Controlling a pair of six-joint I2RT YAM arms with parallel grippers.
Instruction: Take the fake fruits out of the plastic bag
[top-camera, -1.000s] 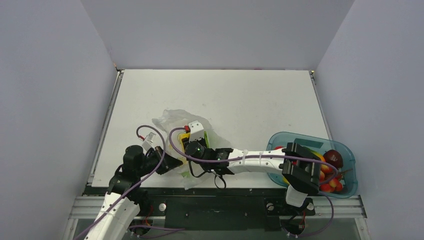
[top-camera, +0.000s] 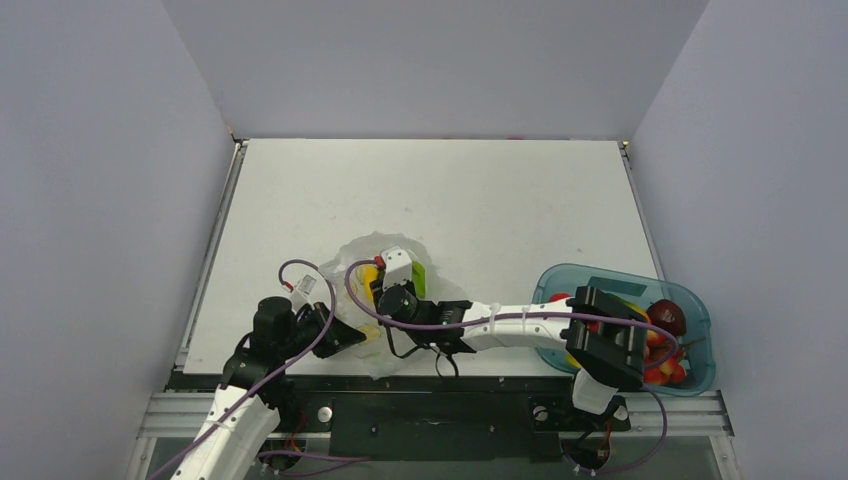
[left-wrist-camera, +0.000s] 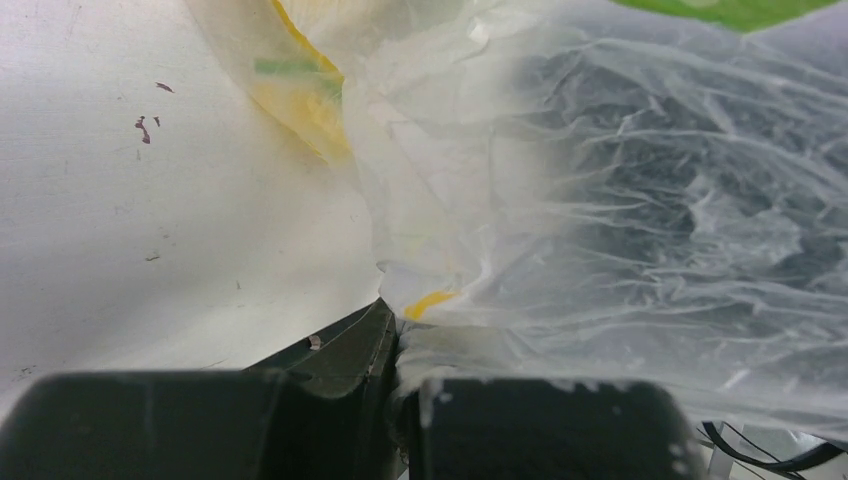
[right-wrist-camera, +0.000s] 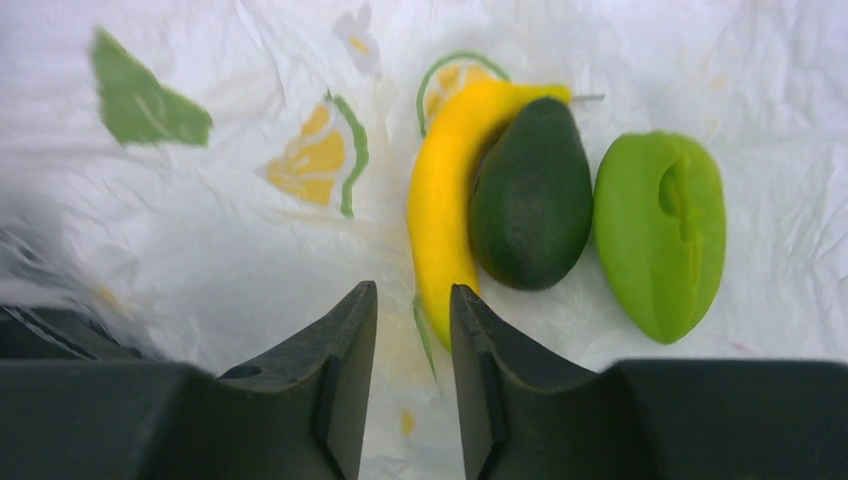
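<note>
A thin, see-through plastic bag with printed yellow and green patterns lies crumpled at the front of the table. In the right wrist view a banana, a dark green avocado and a green pepper-like fruit rest together on its film. My right gripper is part open over the banana's lower end, with no fruit gripped. My left gripper is shut at the bag's edge, a fold of the plastic pinched at its tips.
A teal basket holding several fake fruits stands at the front right, partly under my right arm. The back of the white table is bare.
The right gripper dipped slightly toward the front. The left arm shifted slightly toward the front and right. The bag has changed shape and a green fruit shows beside the right gripper.
</note>
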